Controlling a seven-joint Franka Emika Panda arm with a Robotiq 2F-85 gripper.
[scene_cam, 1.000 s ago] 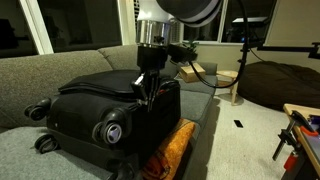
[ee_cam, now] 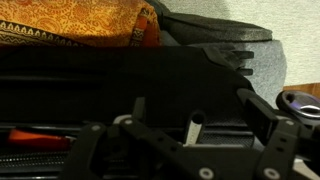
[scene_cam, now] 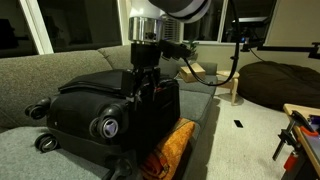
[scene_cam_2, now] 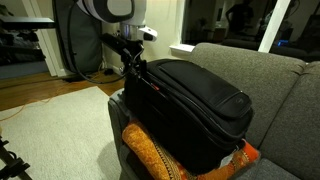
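A black wheeled suitcase lies on the grey couch, its wheels toward the left in exterior view 1. My gripper is close to the suitcase's upper side, near the end with those wheels. In the wrist view, the gripper stands open above the black fabric, with one of its fingers on the right. A small pale tab shows low between the fingers, near a dark seam. Whether the fingers touch the suitcase I cannot tell.
An orange patterned cushion is wedged under and beside the suitcase. The couch backrest runs behind it. A wooden table stands at the right, with pale open floor between.
My gripper has shifted slightly left and up over the suitcase in exterior view 1. The suitcase's near end has shifted slightly left and up, while the cushion looks unmoved.
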